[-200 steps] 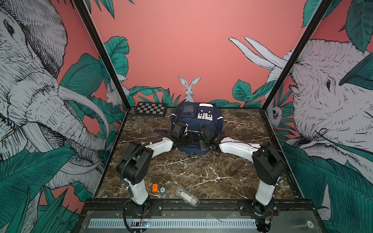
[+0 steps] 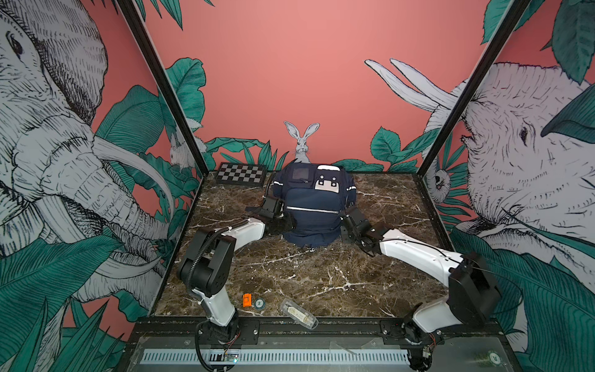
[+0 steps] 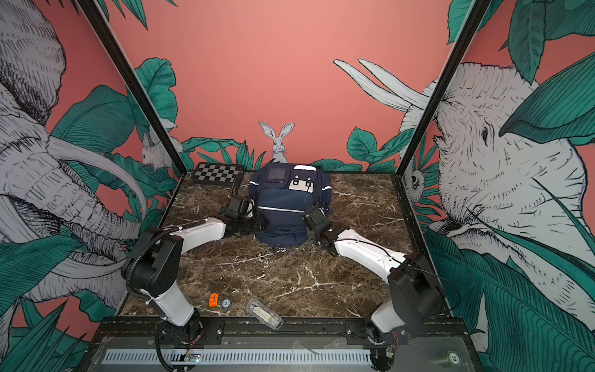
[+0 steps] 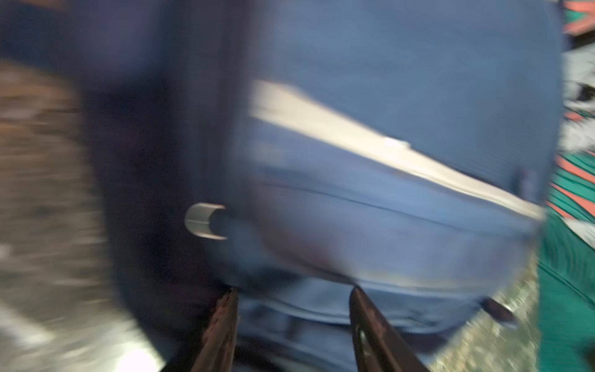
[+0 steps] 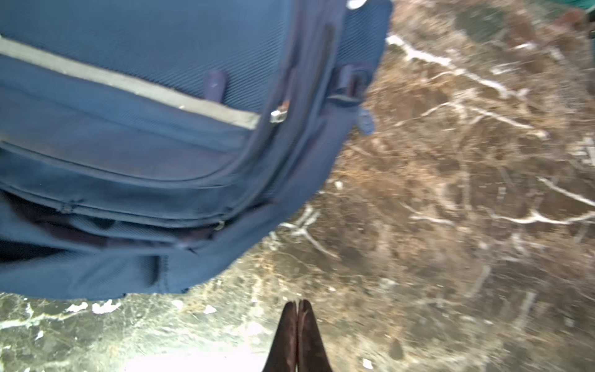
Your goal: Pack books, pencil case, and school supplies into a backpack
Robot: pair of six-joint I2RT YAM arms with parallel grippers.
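A navy backpack (image 2: 315, 197) with a pale stripe lies flat at the back centre of the marble table, its white-patched pockets facing up. My left gripper hangs at the bag's left side, fingers apart with only blurred navy fabric behind them. My right gripper is shut with nothing visible between its fingers, over bare table just beside the bag's right lower corner. The bag's contents are hidden.
An orange object (image 2: 246, 300), a small round item (image 2: 259, 303) and a clear case (image 2: 299, 313) lie at the front edge. A checkered board (image 2: 240, 173) sits back left. Table right of the bag is clear.
The fingers of my right gripper closed at the navy backpack without getting hold of it. My right gripper has moved right, off the backpack's middle to its side, with that arm swinging rightward. My left gripper has drawn back to the left.
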